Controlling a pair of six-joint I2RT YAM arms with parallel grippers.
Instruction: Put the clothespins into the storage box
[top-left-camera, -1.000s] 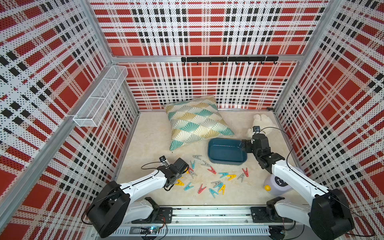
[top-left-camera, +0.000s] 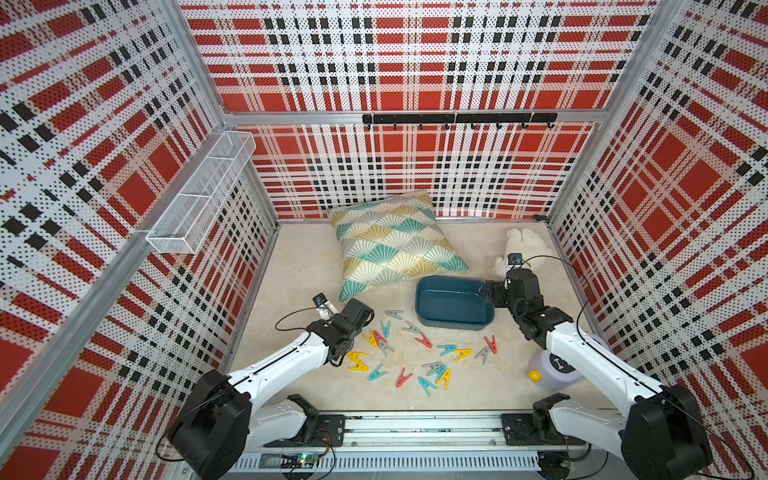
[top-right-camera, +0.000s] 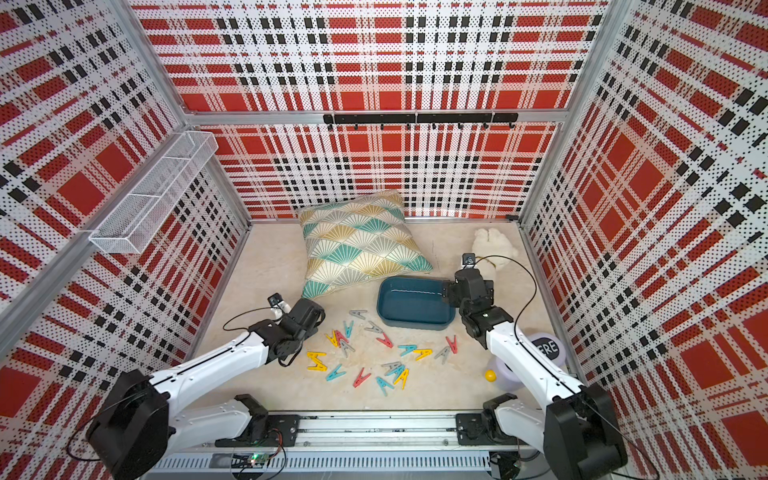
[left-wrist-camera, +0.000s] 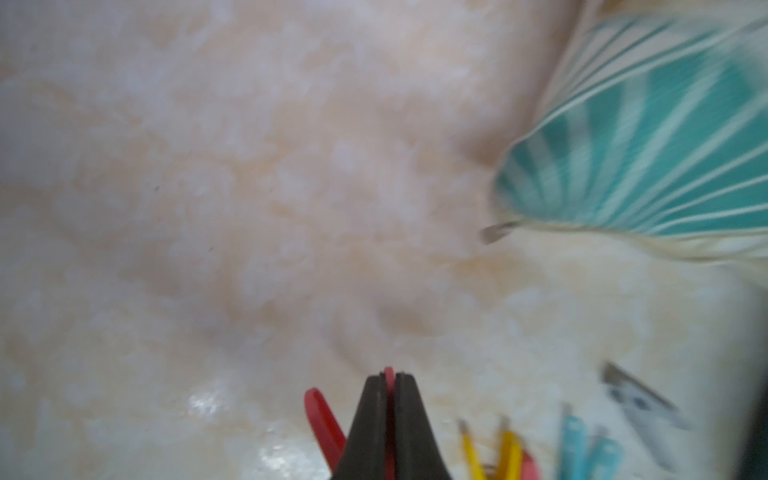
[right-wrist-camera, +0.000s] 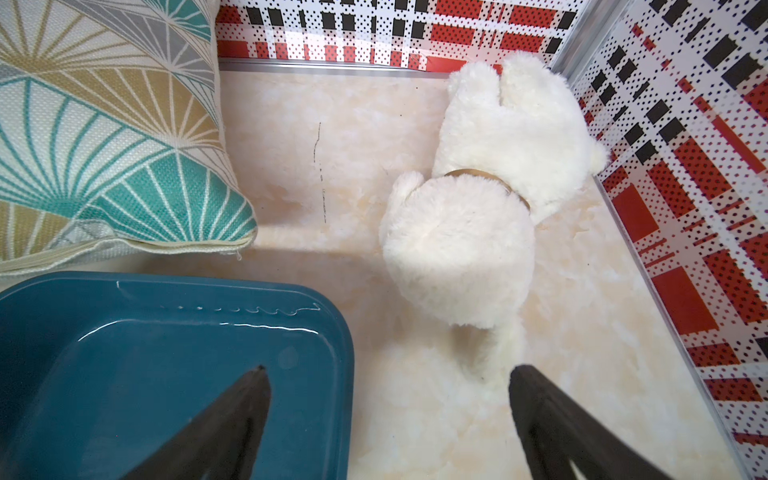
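Note:
In the left wrist view my left gripper is shut on a red clothespin (left-wrist-camera: 323, 424); one leg sticks out to the left and a red tip shows between the fingers. The floor below looks blurred and farther off. Several loose clothespins lie in front of the arms, among them a red one (top-left-camera: 402, 377), a yellow one (top-left-camera: 357, 361), a blue one (top-left-camera: 377, 373) and a grey one (top-left-camera: 482, 354). The dark blue storage box (top-left-camera: 454, 323) stands empty behind them. My right gripper is open, its fingers spread over the box's right rim with nothing between them.
A patterned cushion (top-left-camera: 396, 240) lies behind the box. Near the back right corner sits a white plush toy (right-wrist-camera: 472, 240). A lilac round object (top-right-camera: 512, 372) with a yellow ball (top-right-camera: 490, 375) is by the right arm. Bare floor lies left of the cushion.
My left gripper has risen and moved back from the front edge. More yellow clothespins are uncovered. The right arm has shifted only slightly, still open.

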